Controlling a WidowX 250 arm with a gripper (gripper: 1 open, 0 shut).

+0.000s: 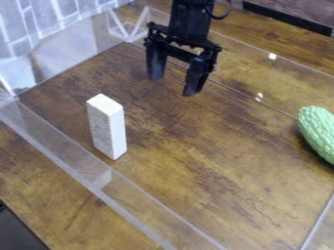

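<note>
My black gripper (175, 68) hangs over the back middle of the wooden surface, its two fingers spread open with nothing between them. Toward the front left a white upright block (107, 127) with a speckled side stands on the wood. At the right edge lies a green, bumpy, elongated object (317, 132), partly cut off by the frame.
Clear plastic walls (65, 161) border the work area on the left and back. The middle of the wooden surface (209, 166) is bare. A pale tiled surface shows at the top left.
</note>
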